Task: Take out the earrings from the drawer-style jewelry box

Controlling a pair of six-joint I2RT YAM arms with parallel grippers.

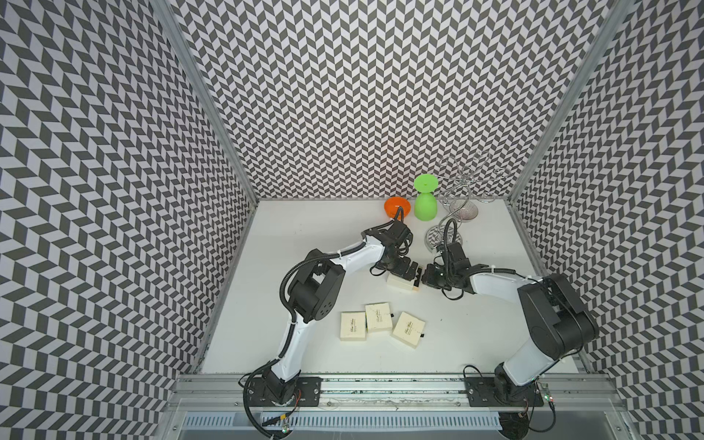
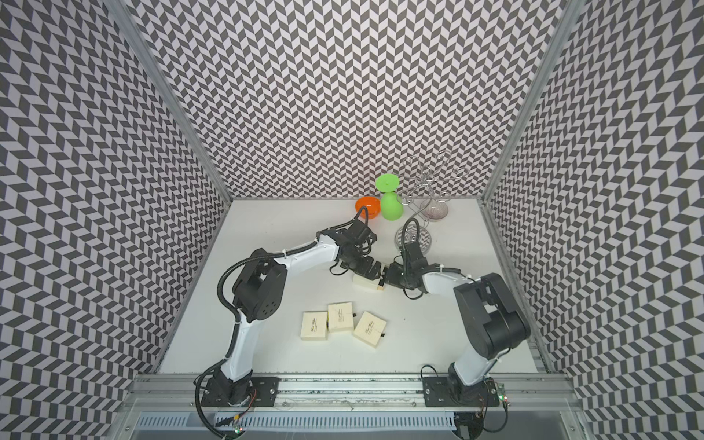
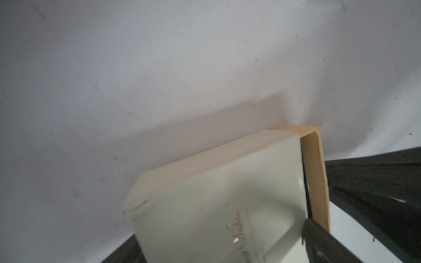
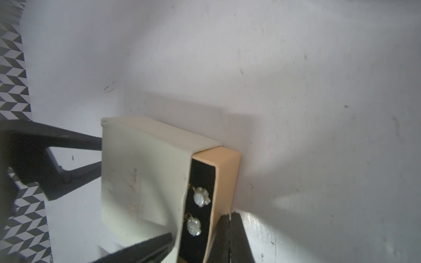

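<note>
A cream drawer-style jewelry box [image 4: 140,171] lies on the table, its peach drawer [image 4: 228,171] partly out. On the black insert [image 4: 202,173] sit two pearly earrings, one [image 4: 201,198] above the other [image 4: 193,226]. My left gripper is open with its fingers to either side of the sleeve; whether both touch it I cannot tell. By the drawer's outer end, my right gripper is shut, its tips close against the peach edge. Nothing shows between them; a pull tab there is not visible.
Three more cream boxes lie nearer the front: a left one [image 1: 353,326], a middle one [image 1: 379,316] and a right one [image 1: 408,329]. Behind the arms stand an orange bowl [image 1: 396,207], a green stand [image 1: 425,205] and a shiny metal wire rack [image 1: 463,211]. The left of the table is clear.
</note>
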